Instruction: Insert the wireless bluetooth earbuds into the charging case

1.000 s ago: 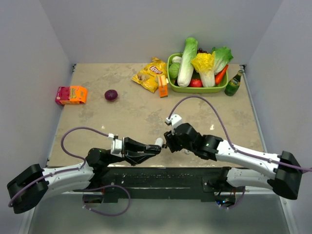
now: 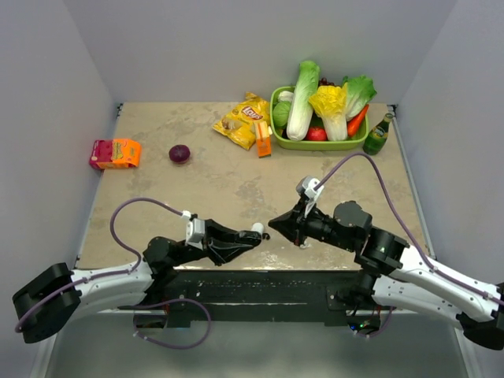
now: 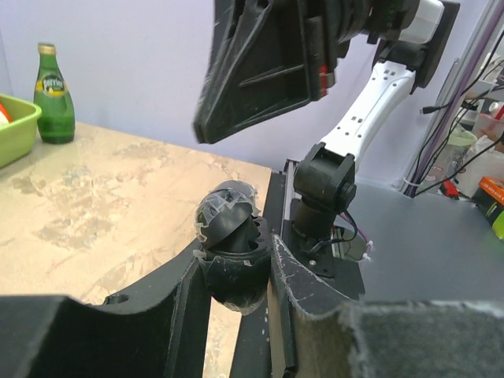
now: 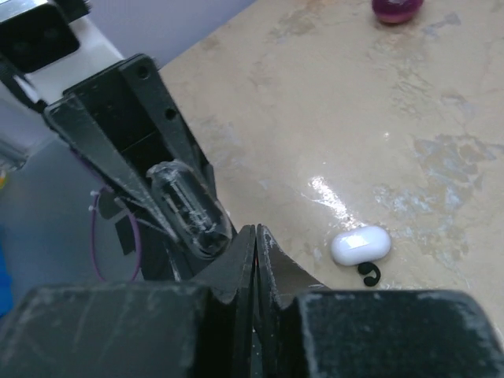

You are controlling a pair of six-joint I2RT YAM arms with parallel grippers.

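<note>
My left gripper (image 2: 253, 239) is shut on a black glossy charging case (image 3: 238, 268), held above the table's front edge. In the left wrist view its lid appears raised; whether an earbud sits inside cannot be made out. On the table lies a small curled black piece (image 4: 369, 273), seemingly an earbud, touching or close beside a white oval capsule (image 4: 361, 245). My right gripper is up and to the right of the held case, apart from it. Its fingertips come together with only a thin line between them, and nothing shows in its grasp.
Far back stand a green basket of vegetables (image 2: 331, 145), a chips bag (image 2: 242, 120), an orange carton (image 2: 262, 138) and a green bottle (image 2: 377, 135). Boxes (image 2: 115, 153) and a purple onion (image 2: 179, 153) lie to the left. Mid-table is clear.
My right gripper has shifted slightly right and away from the table's front edge, and its fingers have drawn together. The left gripper keeps the black case with only slight movement.
</note>
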